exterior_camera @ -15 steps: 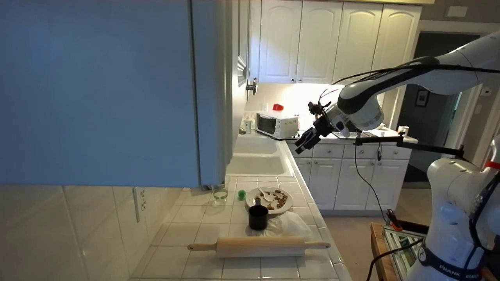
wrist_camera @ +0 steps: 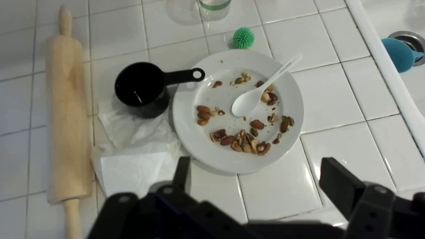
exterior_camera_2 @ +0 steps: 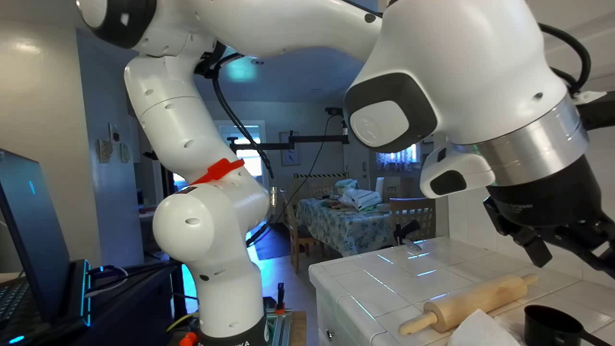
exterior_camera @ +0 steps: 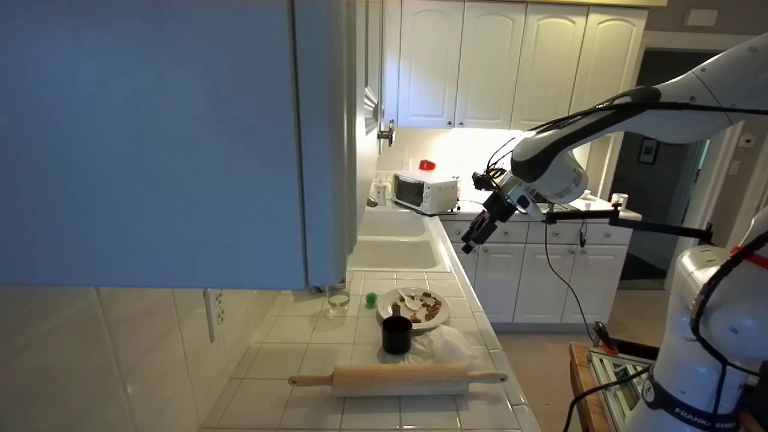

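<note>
My gripper stands open above the counter, with nothing between its fingers. Below it in the wrist view lies a white plate [wrist_camera: 187, 131] scattered with nuts [wrist_camera: 245, 141]. A white plastic spoon [wrist_camera: 247, 101] rests on the plate, its handle crossing the rim. Left of the plate is a black measuring cup [wrist_camera: 149, 95], its handle reaching over the plate's edge. Crumpled white paper [wrist_camera: 135, 167] lies beside the plate, close to the cup. A wooden rolling pin [wrist_camera: 69, 119] lies farther left. In exterior view 1 my gripper [exterior_camera: 468, 245] hangs well above and apart from these things.
A green spiky ball [wrist_camera: 243, 38] and a clear glass [wrist_camera: 215, 8] sit past the plate. At the right, the sink holds a blue item [wrist_camera: 398, 53] by its drain. Bare tiles [wrist_camera: 330, 99] lie between plate and sink. A cabinet [exterior_camera: 158, 144] overhangs the counter.
In exterior view 1 my gripper has come slightly lower and points more steeply down. The arm's joints have shifted with it, while the things on the counter have stayed put.
</note>
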